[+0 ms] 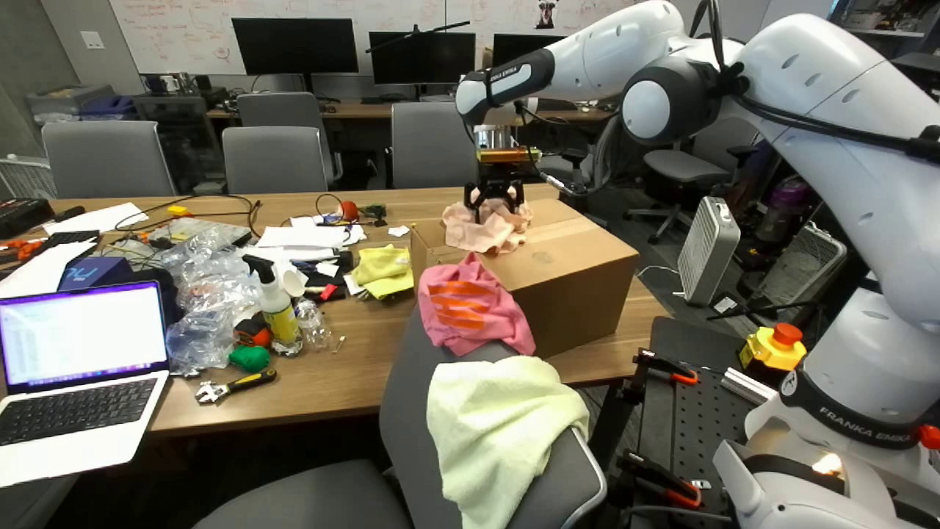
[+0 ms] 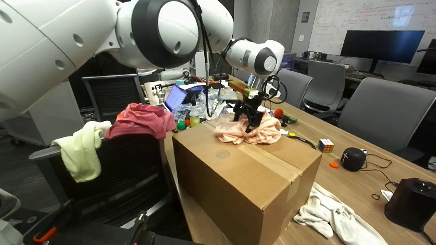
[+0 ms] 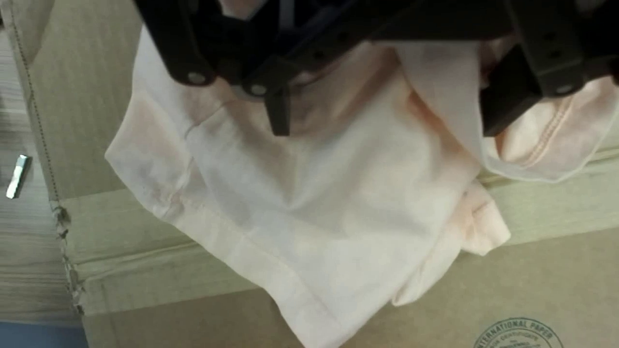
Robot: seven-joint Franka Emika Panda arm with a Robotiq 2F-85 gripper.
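Note:
A pale peach cloth (image 3: 325, 191) lies crumpled on top of the large cardboard box (image 2: 229, 175). My gripper is open over it, pointing down, with its fingers (image 3: 279, 115) spread wide. Folds of the cloth show beneath and between the fingers, and the right finger sits by a turned-up edge. Both exterior views place the gripper (image 1: 494, 204) low over the cloth (image 2: 267, 128), its tips at or among the folds. Whether the tips press on the box top cannot be seen.
A pink cloth (image 1: 476, 304) and a pale yellow towel (image 1: 498, 432) hang over a chair back beside the box. White cloth (image 2: 335, 212) lies on the table by the box. Left of the box are a yellow cloth (image 1: 382, 270), a spray bottle (image 1: 280, 310) and clutter.

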